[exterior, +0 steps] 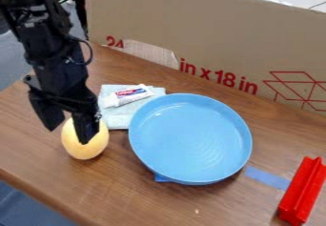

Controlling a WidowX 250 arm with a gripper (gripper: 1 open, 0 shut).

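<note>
My black gripper (67, 119) is open, low at the left of the table, with its fingertips around or just over the top of a pale yellow rounded object (84, 146); whether they touch it is unclear. A white tube with printed label (129, 95) lies on a light folded cloth (117, 114) behind it. A light blue plate (190, 139) sits in the middle of the table, right of the yellow object.
A red block-like object (300, 191) lies at the front right. A cardboard box (216, 39) stands along the back. Blue tape (268, 178) is stuck on the table (166, 207). The front middle is clear.
</note>
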